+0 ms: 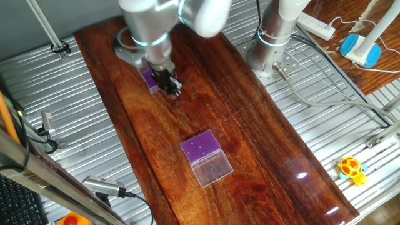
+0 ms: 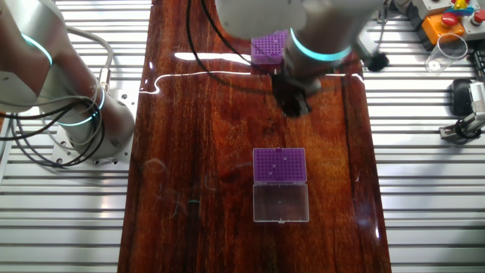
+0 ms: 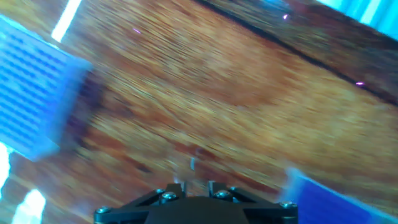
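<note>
In exterior view 1, my gripper [image 1: 175, 90] hangs above the table just beside the far purple rack box [image 1: 149, 77], partly covering it. A second purple rack box [image 1: 201, 146], its clear lid folded open, lies mid-table with a few pale specks in its grid. Exterior view 2 shows both the far rack [image 2: 267, 48] and the near rack [image 2: 280, 164], with my gripper [image 2: 294, 102] blurred between them. In the wrist view the fingertips of my gripper stand close together. A faint pale sliver shows just beyond them; whether they hold it is unclear through the blur.
The wooden table [image 1: 250, 150] is bare around the near rack. Its clear lid [image 1: 212, 169] lies flat on the front side. A silver camera [image 1: 104, 186] stands off the table's left edge, and a toy turtle [image 1: 353, 170] lies off to the right.
</note>
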